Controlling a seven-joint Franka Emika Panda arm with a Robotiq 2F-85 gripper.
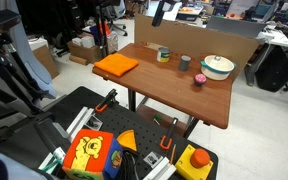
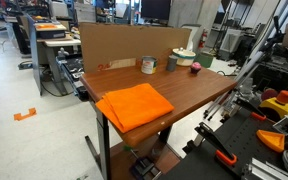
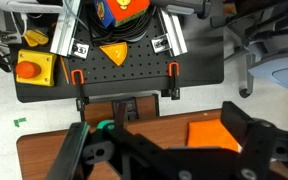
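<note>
On the brown table (image 1: 164,88), an orange cloth (image 1: 116,64) lies flat near the left end. Along the back stand a can (image 1: 164,55), a grey cup (image 1: 184,63) and a white lidded pot (image 1: 217,67). A small pink object (image 1: 200,80) sits in front of the pot. Seen in the wrist view, my gripper is open, its dark fingers wide apart and the orange cloth on the table visible between them. Just inside its right finger the orange cloth (image 3: 212,135) shows partly covered. The can, cup and pot are not visible in that view.
In front of the table is a black perforated base (image 1: 149,135) with clamps. It bears a colourful toy cube (image 1: 89,153), an orange wedge (image 1: 127,139), black cables and a yellow box with a red button (image 1: 196,160). A tall cardboard panel (image 2: 134,45) closes off the table's back.
</note>
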